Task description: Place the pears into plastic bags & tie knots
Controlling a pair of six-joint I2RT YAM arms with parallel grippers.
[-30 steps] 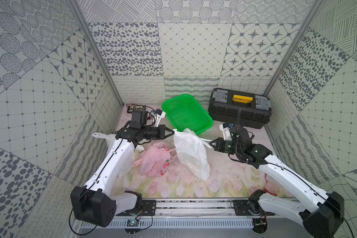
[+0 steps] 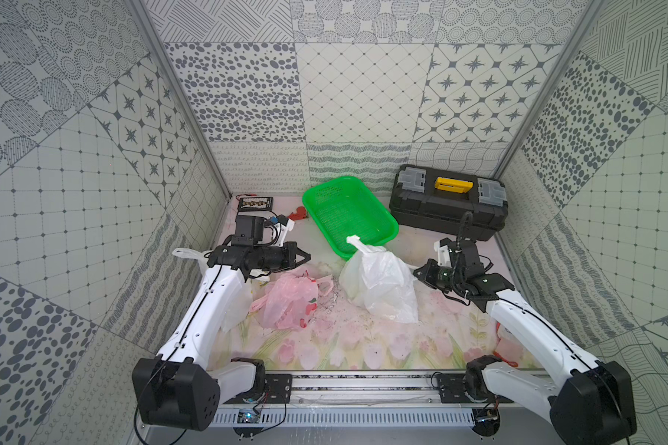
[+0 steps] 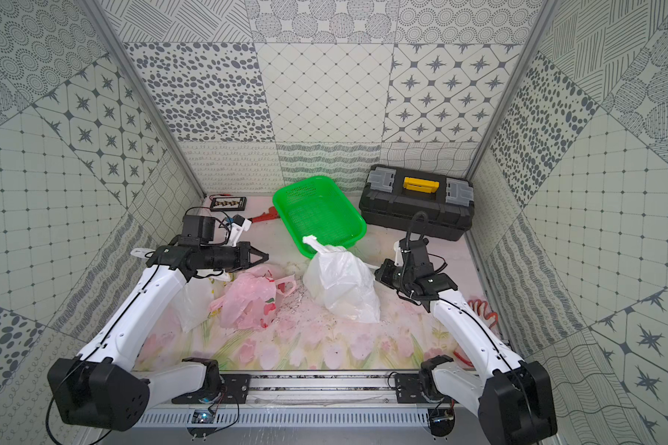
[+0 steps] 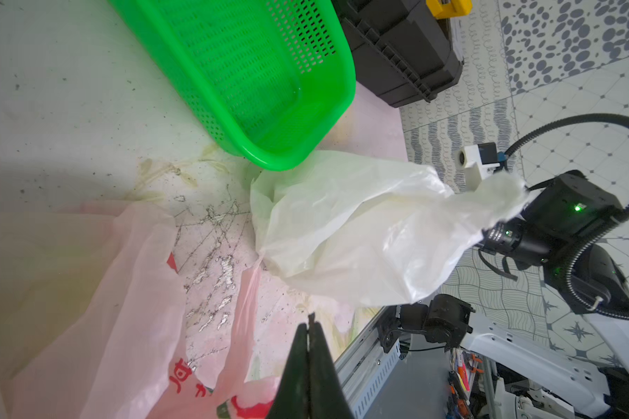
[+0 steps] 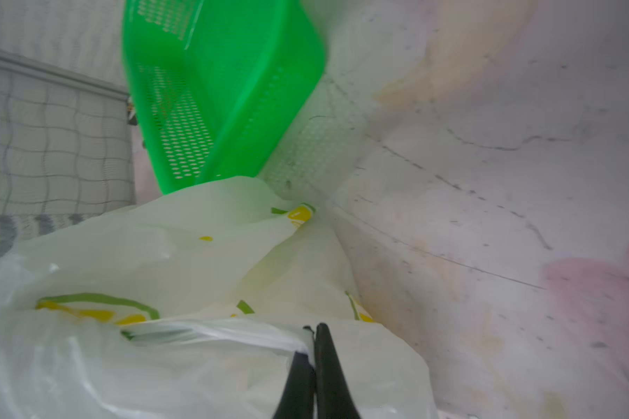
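A white plastic bag (image 2: 387, 290) stands on the table in the middle, with one handle (image 2: 357, 243) sticking up. In the right wrist view its other handle (image 5: 223, 331) runs as a twisted strand into my right gripper, which is shut on it. My left gripper is shut with nothing between its fingers, apart from the white bag and above the pink bag (image 2: 289, 301). That pink bag lies crumpled to the left. Another white bag (image 2: 235, 305) sits at the far left, partly behind my left arm. No pears can be made out.
A green basket (image 2: 384, 219) at the back centre is empty, and the white bag stands against its front corner. Behind to the right is a black toolbox (image 2: 447, 207). The front strip of table (image 2: 378, 352) is clear.
My left gripper has come off the bag's left handle and drawn back to the left and down. My right gripper, still on its handle, has moved right, and the bag has slumped that way.
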